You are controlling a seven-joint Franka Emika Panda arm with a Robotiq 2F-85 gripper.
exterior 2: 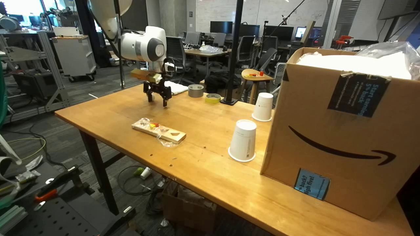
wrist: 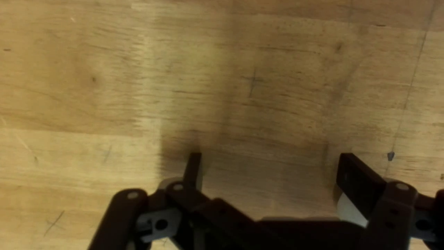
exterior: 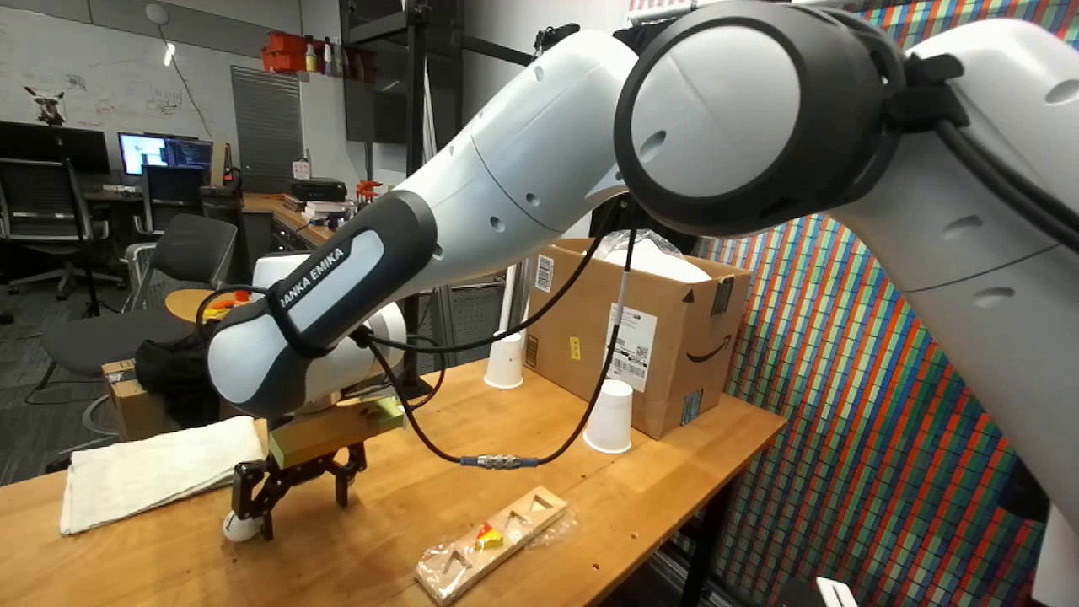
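Observation:
My gripper stands open, low over the table, with bare wood between its fingertips. A white ball (exterior: 239, 528) rests on the table right by the finger on the left in exterior view 1, partly covered by it. In the wrist view only a sliver of the white ball (wrist: 349, 209) shows, behind the right finger. Whether they touch, I cannot tell. The ball is partly hidden by the left finger in exterior view 2, where the gripper (exterior 2: 157, 103) hangs over the table's far left part.
A wooden block with cutouts (exterior: 460, 566), partly in clear plastic, lies nearer the table's front edge. A folded white towel (exterior: 162, 474) lies at the left. Two tape rolls, two white cups (exterior 2: 243, 141) and a big cardboard box (exterior 2: 334, 157) stand on the table.

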